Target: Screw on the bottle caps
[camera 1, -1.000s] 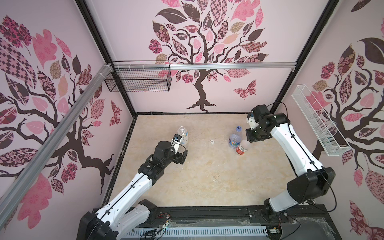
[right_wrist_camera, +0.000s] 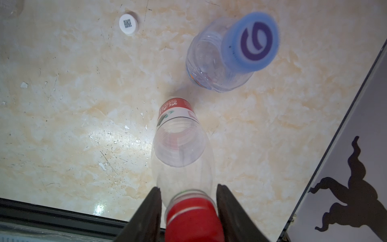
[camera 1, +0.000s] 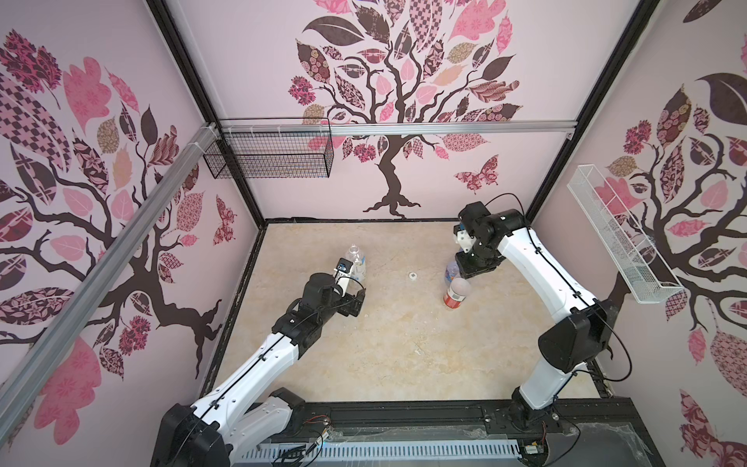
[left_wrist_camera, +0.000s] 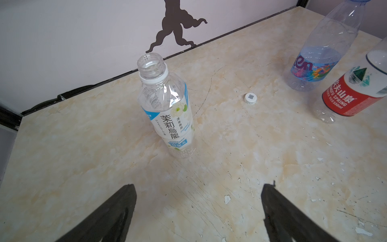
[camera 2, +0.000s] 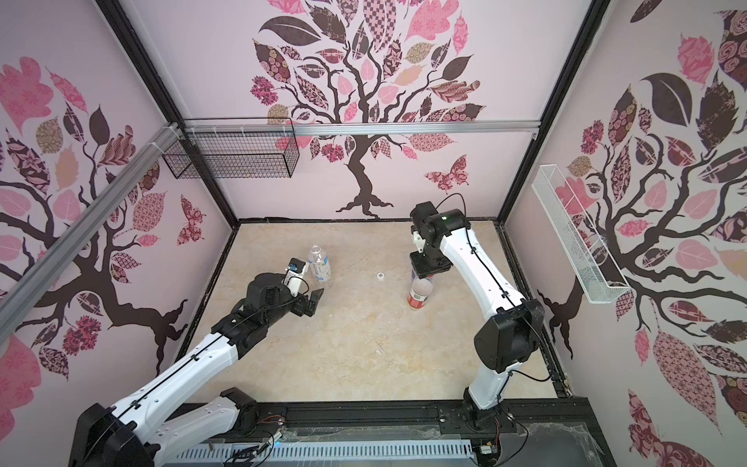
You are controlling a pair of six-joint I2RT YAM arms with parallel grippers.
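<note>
An uncapped jasmine oolong bottle (left_wrist_camera: 169, 117) stands before my left gripper, which is open and empty. A loose white cap (left_wrist_camera: 250, 98) lies mid-table. A blue-capped bottle (right_wrist_camera: 217, 60) stands at the right, beside a red-label bottle (right_wrist_camera: 179, 141). In the right wrist view that bottle's red cap (right_wrist_camera: 193, 221) sits between the fingers of my right gripper; whether they grip it is unclear. The top views show this gripper over the two right bottles, largely hiding the blue-capped one.
The front and middle of the tabletop (camera 1: 373, 358) are mostly clear. A black wire basket (camera 1: 268, 155) hangs at the back left, a white one (camera 1: 622, 233) on the right wall.
My right arm has moved left over the two right bottles, and the red-label bottle has shifted left and toward the front. The left arm has barely moved.
</note>
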